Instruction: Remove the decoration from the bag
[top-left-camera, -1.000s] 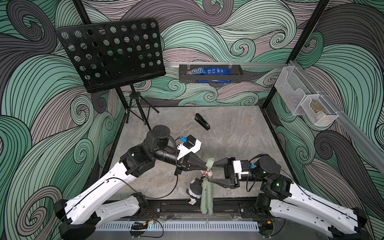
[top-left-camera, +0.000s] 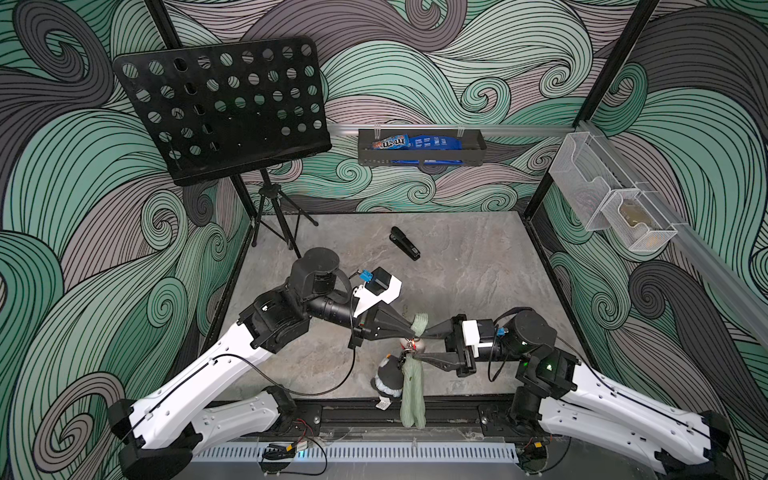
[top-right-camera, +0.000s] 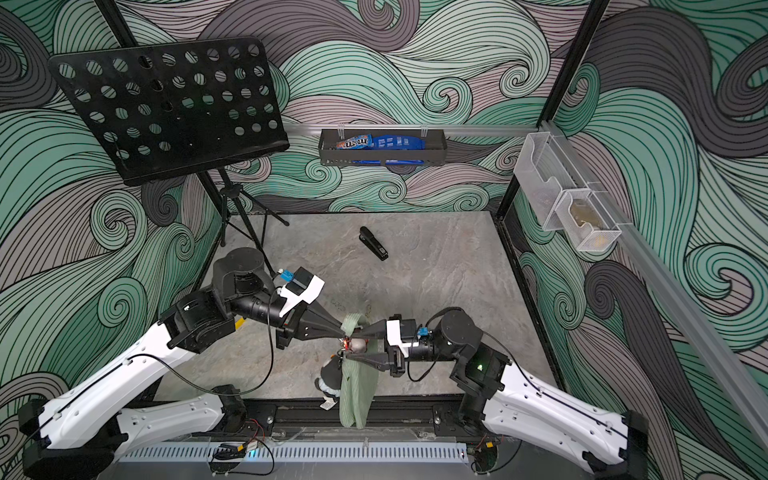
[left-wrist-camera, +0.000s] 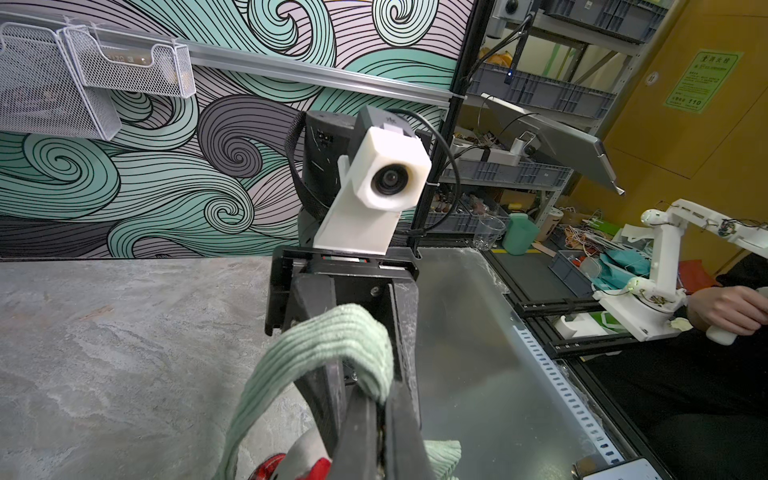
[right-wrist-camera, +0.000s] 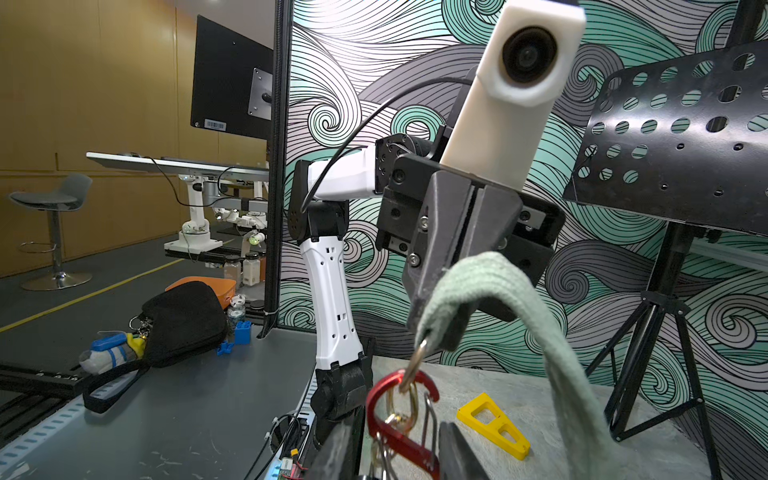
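Observation:
My left gripper (top-left-camera: 410, 333) is shut on the pale green ribbed strap (left-wrist-camera: 336, 340) of the bag (top-left-camera: 413, 396), which hangs down toward the table's front edge. A red carabiner (right-wrist-camera: 406, 449) with metal rings dangles below those fingertips. From it, a dark penguin plush (top-left-camera: 389, 376) seems to hang at the bag's left side. Coming from the right, my right gripper (top-left-camera: 421, 347) stands part open. Its two fingers (right-wrist-camera: 464, 454) lie on either side of the carabiner in the right wrist view, with a gap showing. A pale round item (top-right-camera: 357, 345) shows between the fingers; the clip's gate is hard to make out.
A black stapler-like object (top-left-camera: 405, 243) lies farther back on the grey table (top-left-camera: 472, 264). A yellow piece (right-wrist-camera: 494, 425) rests on the left side. The music stand (top-left-camera: 224, 112) rises at the back left; the table's middle is clear.
About a second ago the right gripper was slightly farther right. Its fingers are narrower than one second ago. The left arm stays nearly still.

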